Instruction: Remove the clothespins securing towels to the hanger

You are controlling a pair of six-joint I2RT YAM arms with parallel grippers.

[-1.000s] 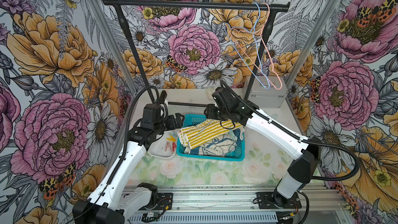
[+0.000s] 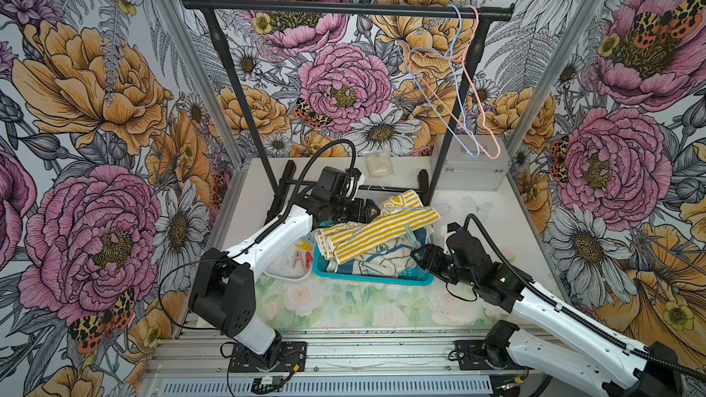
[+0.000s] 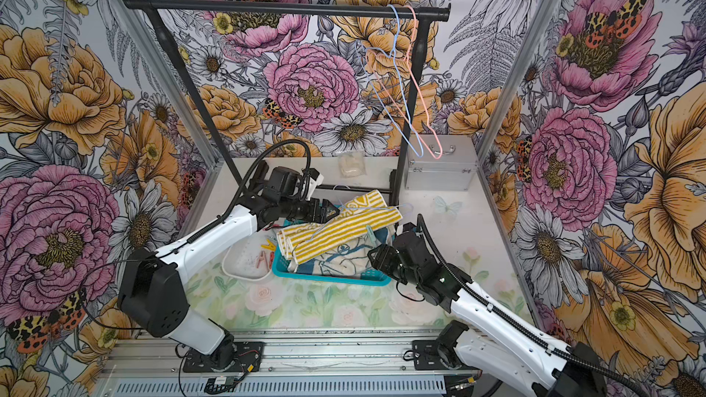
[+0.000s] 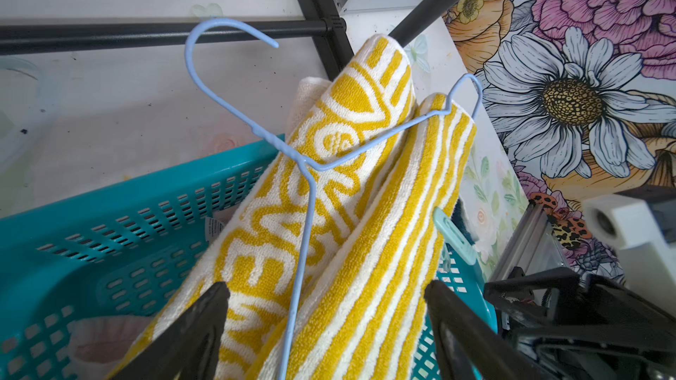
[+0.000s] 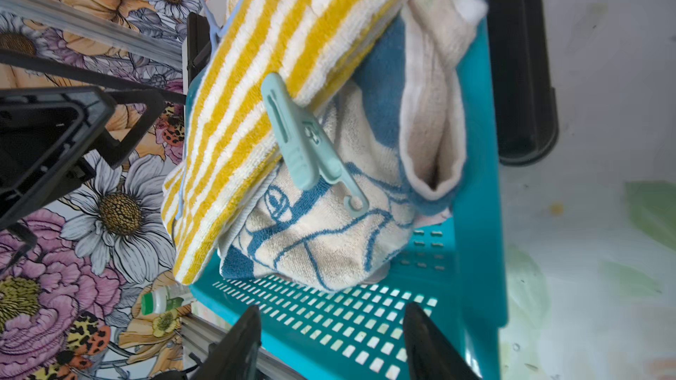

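Note:
A yellow-and-white striped towel (image 4: 366,239) lies in the teal basket (image 5: 482,253), with a light blue hanger (image 4: 302,162) across it. One mint clothespin is on the towel's striped edge, its far end hanging over the blue-and-white towel; in the left wrist view the clothespin (image 4: 454,233) sits near the basket's right end. My left gripper is open above the yellow towel, nothing between its fingers. Over the basket's right end, my right gripper stands with its fingers apart and empty, the clothespin ahead of them.
A white tray (image 2: 283,272) with red and yellow clothespins stands left of the basket. Blue and pink hangers (image 2: 481,95) hang on the rack's right end. A grey metal box (image 2: 470,165) is at the back right. The table's front is clear.
My left gripper has moved right, over the basket's back-left part.

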